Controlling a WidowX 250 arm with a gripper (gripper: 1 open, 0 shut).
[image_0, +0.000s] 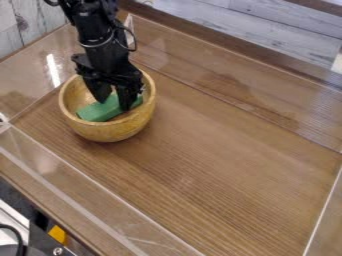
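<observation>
A wooden bowl sits at the left of the table with a green block inside it. The black gripper reaches down from the top into the bowl, its fingers over the block and partly hiding it. Whether the fingers touch or hold the block, I cannot tell.
The wooden table is clear to the right and front of the bowl. A white wall edge runs along the back right, and cables with a small yellow object lie off the table at the lower left.
</observation>
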